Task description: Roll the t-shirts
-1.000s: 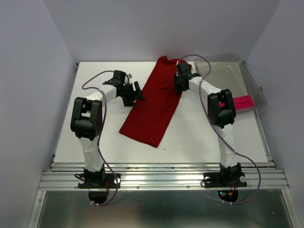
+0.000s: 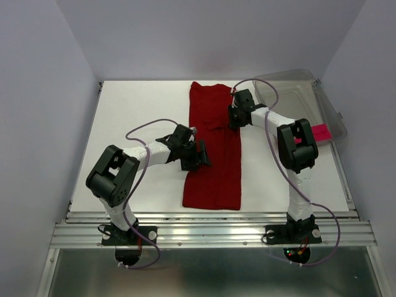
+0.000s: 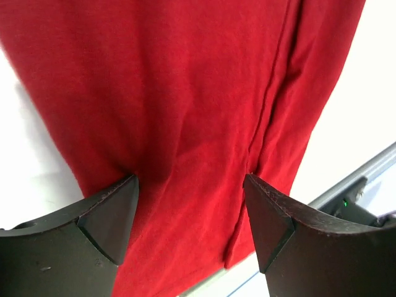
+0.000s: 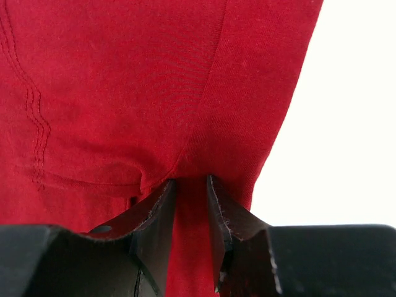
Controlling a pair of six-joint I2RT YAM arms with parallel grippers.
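Observation:
The red t-shirt (image 2: 213, 179) lies as a long folded strip down the middle of the table, its lower end near the front edge. Over its left side my left gripper (image 2: 205, 153) is open, with red cloth filling the view below its spread fingers (image 3: 111, 210). My right gripper (image 2: 231, 117) is at the upper right edge of the cloth. In the right wrist view its fingertips (image 4: 162, 192) touch the red fabric, a narrow gap between them, and a seam (image 4: 204, 93) runs above. Whether cloth is pinched there cannot be made out.
A clear bin (image 2: 291, 93) stands at the back right with a pink-red folded cloth (image 2: 320, 132) in it. White table (image 2: 139, 102) is bare to the left and at front right.
The shirt has swung from a slant to nearly straight, its lower end moving right. My left gripper has come right and toward the front. The right one has shifted only slightly.

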